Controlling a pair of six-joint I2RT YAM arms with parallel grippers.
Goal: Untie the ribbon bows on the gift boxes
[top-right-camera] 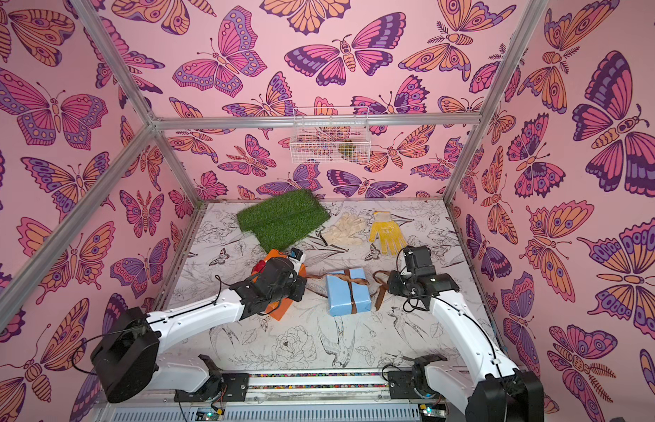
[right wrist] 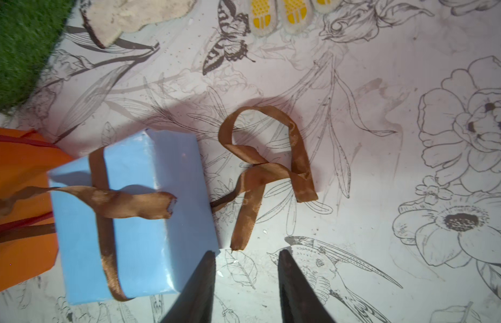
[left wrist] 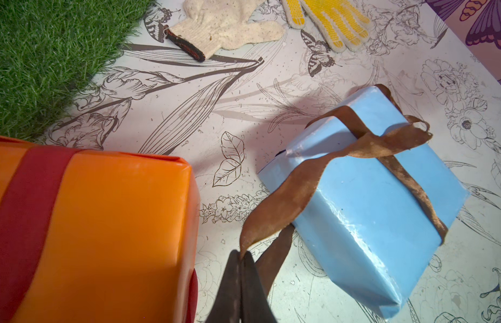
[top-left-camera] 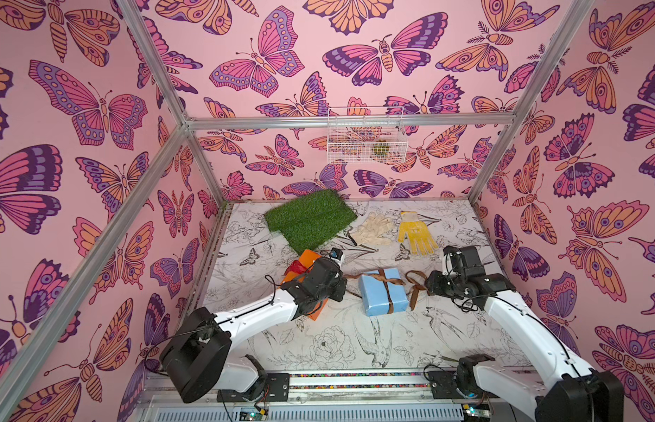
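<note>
Brown ribbon [left wrist: 293,199] crosses the light blue gift box [left wrist: 363,215]. In the left wrist view a ribbon tail runs from the box's top down to the tips of my left gripper, which is shut on it. On the box's other side, a loose ribbon [right wrist: 261,167] lies curled on the table in the right wrist view, with no bow loops standing on the box. My right gripper is open to the right of the box, nothing between its fingers. An orange gift box [left wrist: 110,231] with a red ribbon [left wrist: 32,215] sits left of the blue one.
Green turf mats [top-left-camera: 310,218] lie at the back left. A cream glove [top-left-camera: 373,230] and a yellow glove [top-left-camera: 415,232] lie behind the boxes. Open table [right wrist: 369,242] stretches right of the blue box.
</note>
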